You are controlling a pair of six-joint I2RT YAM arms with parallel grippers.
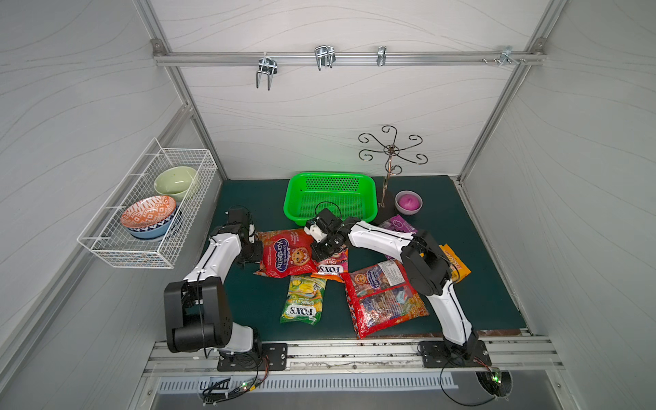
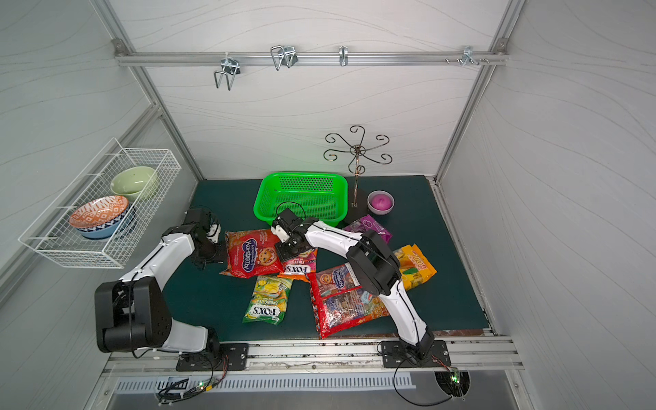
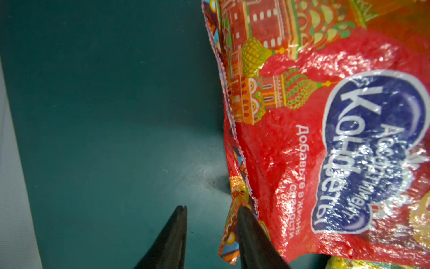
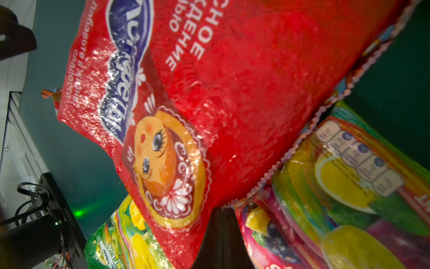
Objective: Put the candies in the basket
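Observation:
The big red candy bag [image 1: 285, 249] lies flat in front of the empty green basket [image 1: 330, 191]. At its left end, my left gripper has parted fingers straddling the crimped edge, not shut on it. At the bag's other end, my right gripper is shut over the edge, beside the Fox's fruit bag [image 1: 330, 270], nothing visible between its fingers. A green Fox's bag [image 1: 302, 304], another red bag [image 1: 382, 304], a purple bag [image 2: 372, 229] and a yellow bag [image 2: 415, 266] lie around.
A metal stand [image 1: 387, 177] and a bowl with a pink item [image 1: 410, 203] stand right of the basket. A wire rack with bowls [image 1: 143, 239] hangs at the left wall. The rear left table corner is clear.

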